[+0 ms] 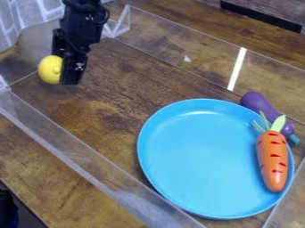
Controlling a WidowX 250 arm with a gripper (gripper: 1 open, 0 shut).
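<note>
My black gripper [70, 69] is at the upper left, low over the wooden table, at a yellow round object [50, 69]. The yellow object is at the gripper's left side, partly behind its dark fingers; whether it is held between them is unclear.
A blue plate [191, 160] fills the lower right, with an orange carrot [273, 160] on its right part. A purple eggplant [255, 104] lies behind the carrot. Clear plastic walls border the table area. The middle of the wood is clear.
</note>
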